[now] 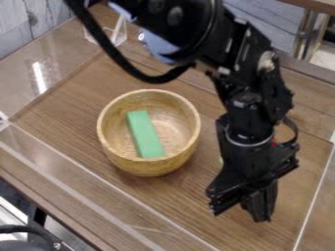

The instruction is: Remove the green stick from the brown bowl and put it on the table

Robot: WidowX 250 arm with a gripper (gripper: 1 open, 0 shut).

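Note:
A pale green flat stick (pixel 144 134) lies inside the round bowl (pixel 106 137), tilted with its lower end toward the front wall. The bowl is light tan-brown and sits left of centre on the table. My black gripper (pixel 244 203) is low over the table to the right of the bowl, fingers pointing down and apart from both bowl and stick. Its dark parts blend together, so I cannot tell how far the fingers are spread or whether anything is between them.
The wooden table (pixel 78 157) is clear left of the bowl and in front of it. A clear plastic-looking object (pixel 105 31) stands at the back, left of centre. The arm covers much of the back right.

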